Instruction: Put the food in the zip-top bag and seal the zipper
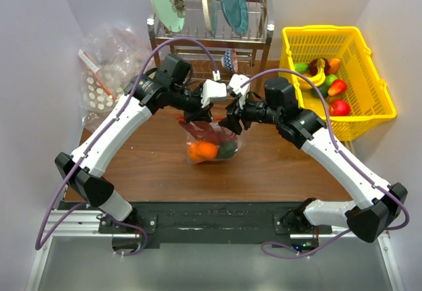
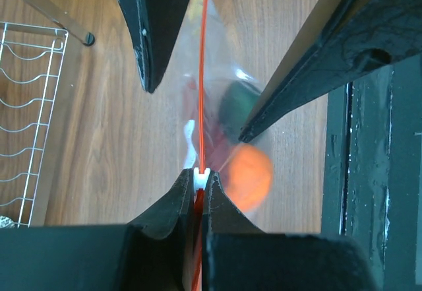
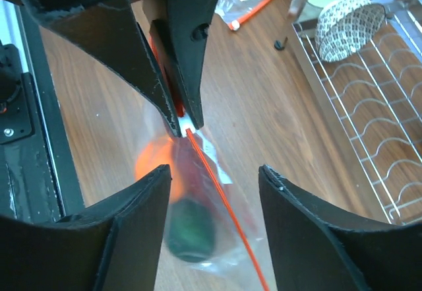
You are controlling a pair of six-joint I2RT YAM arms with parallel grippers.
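Observation:
Between my two arms hangs the clear zip top bag [image 1: 214, 136], with an orange food item [image 1: 207, 150] and a dark green one [image 1: 227, 150] inside. My left gripper is shut on the white slider [image 2: 201, 175] at the red zipper strip [image 2: 202, 93]. In the right wrist view the same red strip [image 3: 224, 202] runs from the left fingertips [image 3: 195, 118] down between the spread fingers of my right gripper. That gripper is open, close beside the left one, and the strip passes through its gap without being pinched.
A yellow basket [image 1: 386, 114] with several toy fruits and vegetables stands at the right. Behind the arms is a dish rack [image 1: 210, 41] with plates. Clear plastic bags [image 1: 112, 73] lie at the left. Bare wooden table [image 1: 151, 179] shows in front.

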